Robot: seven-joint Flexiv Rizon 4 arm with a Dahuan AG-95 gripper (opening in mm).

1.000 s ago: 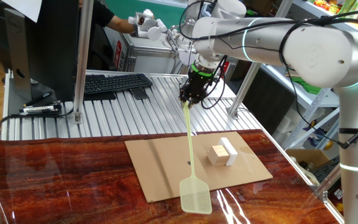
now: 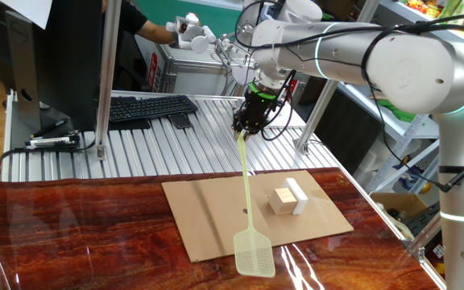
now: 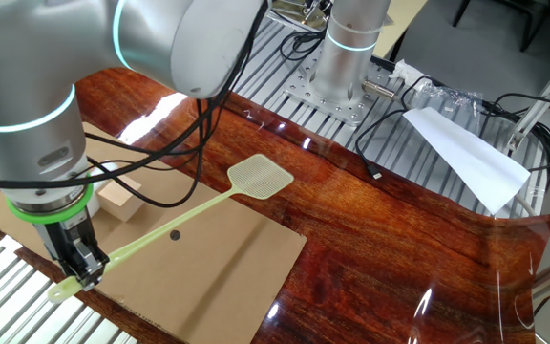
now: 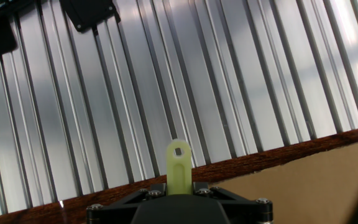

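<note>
A pale yellow-green fly swatter (image 2: pixel 254 252) is held by its handle, and my gripper is shut on it near the end with the hole. In the wrist view the handle end (image 4: pixel 179 163) sticks out between the two black fingers. From the second exterior view, the swatter's mesh head (image 3: pixel 260 177) reaches out past the cardboard sheet (image 3: pixel 246 277) over the dark wooden table. A small dark spot (image 3: pixel 176 235) shows on the cardboard, close beside the swatter's shaft in that view. Whether the head touches the table cannot be told.
On the cardboard stand a wooden block (image 2: pixel 282 201) and a white block (image 2: pixel 296 196), side by side. Behind the wood lies a ribbed metal surface (image 2: pixel 208 145) with a keyboard (image 2: pixel 153 107). Loose cables hang along the arm. The left of the wooden table (image 2: pixel 79 234) is clear.
The swatter's head has shifted very slightly right. My arm and the blocks stay where they were, and the gripper keeps its hold.
</note>
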